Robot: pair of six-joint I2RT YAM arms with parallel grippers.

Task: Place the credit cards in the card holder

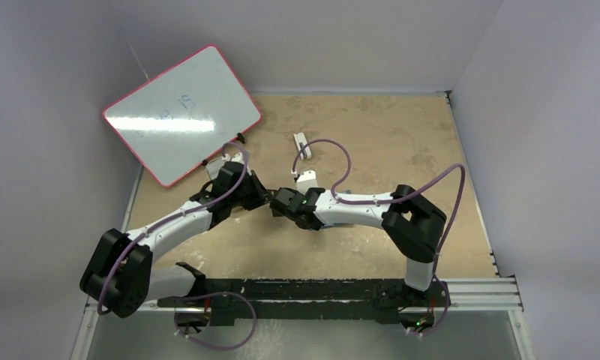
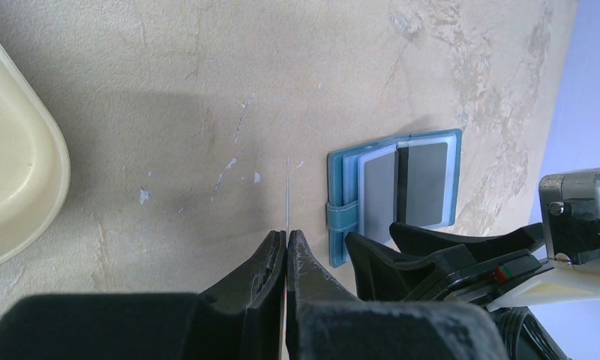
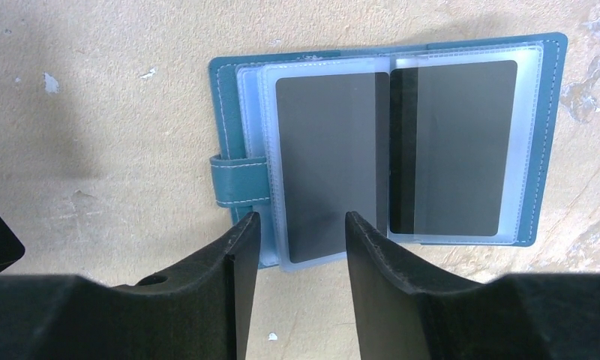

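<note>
My left gripper is shut on a thin card, seen edge-on as a fine line rising from its tips. From above, a dark card face shows between the two grippers. The blue card holder lies spread on the table, with clear-windowed sleeves and a strap at its left side. Over the lower edge of the left sleeve, my right gripper has its fingers apart, nothing clearly held between them. Whether its tips touch the sleeve, I cannot tell. In the top view the right arm hides most of the holder.
A cream tray or dish stands left of my left gripper. At the back left leans a whiteboard with a red rim. A small white object lies farther back. The table's right side is clear.
</note>
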